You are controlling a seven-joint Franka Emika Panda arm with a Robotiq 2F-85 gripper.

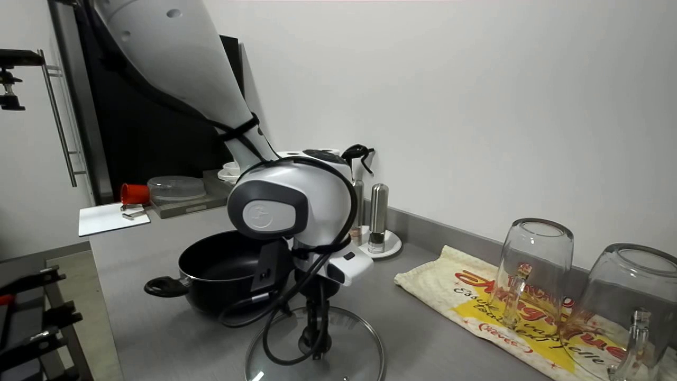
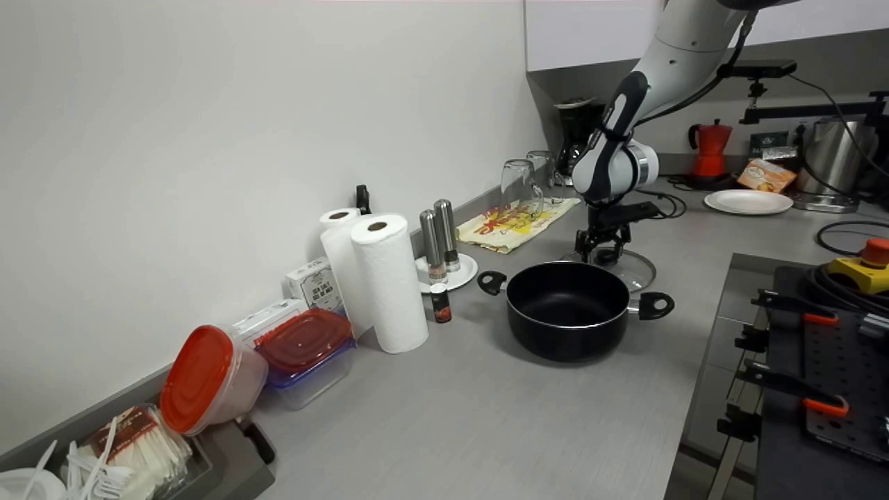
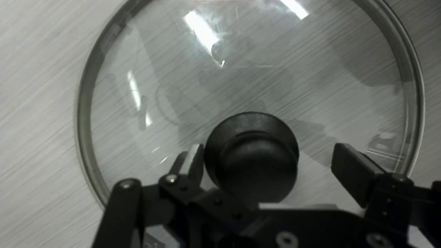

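Observation:
A round glass lid [image 3: 165, 95] with a metal rim lies flat on the counter. Its black knob [image 3: 256, 161] stands between the fingers of my gripper, which is open. The left finger [image 3: 194, 163] is right beside the knob, perhaps touching it; a clear gap separates the knob from the right finger [image 3: 351, 173]. In exterior view 2 the lid [image 2: 637, 271] shows partly behind an uncovered, empty black pot [image 2: 568, 308] with two side handles. From exterior view 1, the arm and its cable partly cover the pot [image 1: 216, 260].
Two upturned glass mugs [image 1: 536, 273] rest on a printed cloth [image 1: 457, 286] along the wall. Two metal grinders [image 2: 446, 233] share a white plate [image 2: 468, 268], with paper towel rolls [image 2: 389, 287] nearby. Bare counter [image 2: 500, 417] extends in front of the pot.

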